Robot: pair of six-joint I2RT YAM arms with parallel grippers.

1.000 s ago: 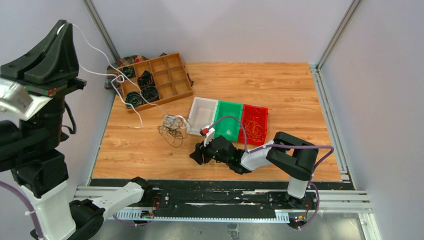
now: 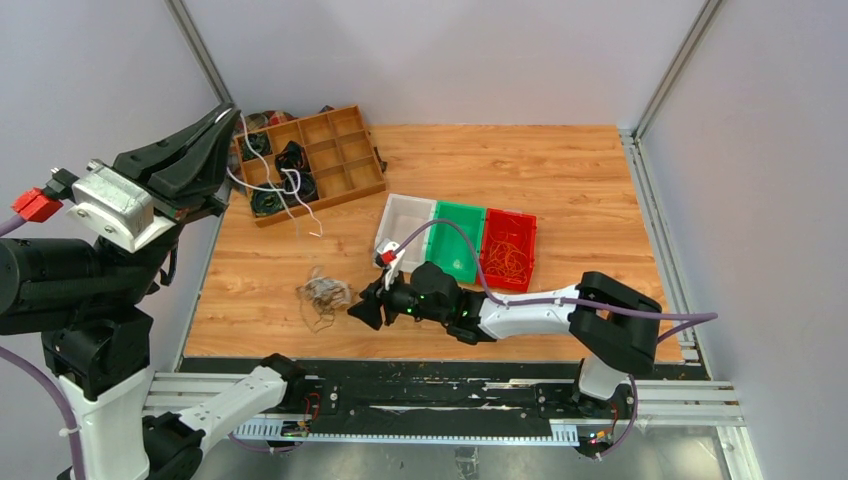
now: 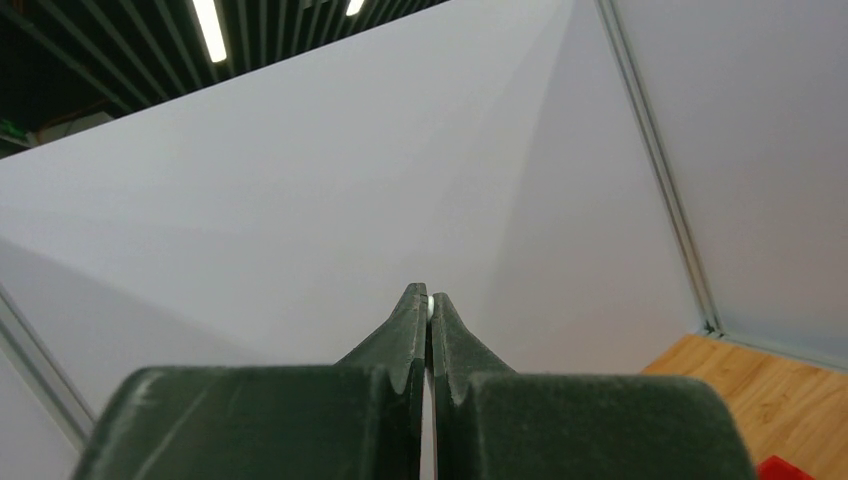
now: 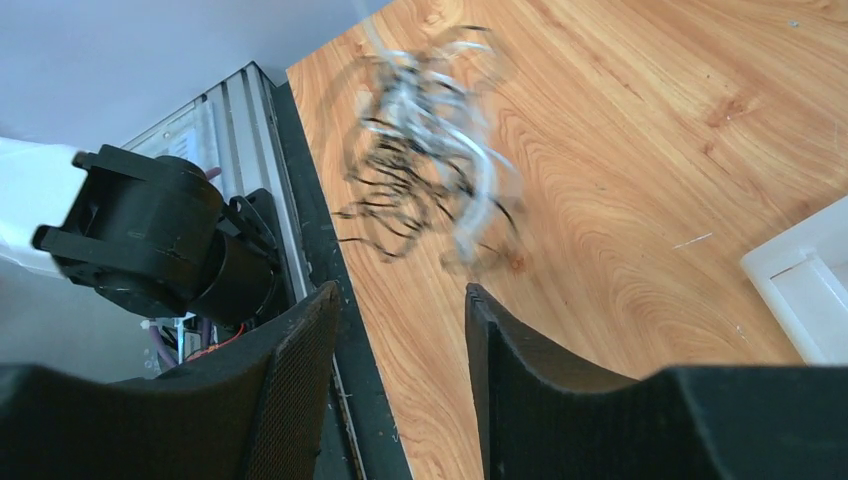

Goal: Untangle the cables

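Note:
High at the left of the top view, my left gripper (image 2: pixel 231 112) is shut on a white cable (image 2: pixel 290 192). A small white bit of cable (image 3: pixel 430 307) shows between its fingertips in the left wrist view. Loops of the cable dangle in front of the wooden box, and a tangled bundle (image 2: pixel 325 292) of white and dark strands hangs lower, above the table or close to it. In the right wrist view the bundle (image 4: pixel 425 125) is blurred, beyond the fingertips. Near the bundle's right side, my right gripper (image 2: pixel 361 311) is open, its fingers apart and empty.
A wooden compartment box (image 2: pixel 345 165) with dark coiled cables in some cells stands at the back left. White, green (image 2: pixel 455 240) and red (image 2: pixel 510 250) trays sit mid-table; thin strands lie in the red one. The table's right side (image 2: pixel 595 220) is clear.
My left gripper moved right and down, still with the cable. The hanging bundle has swung left and toward the front. My right gripper shifted left towards it.

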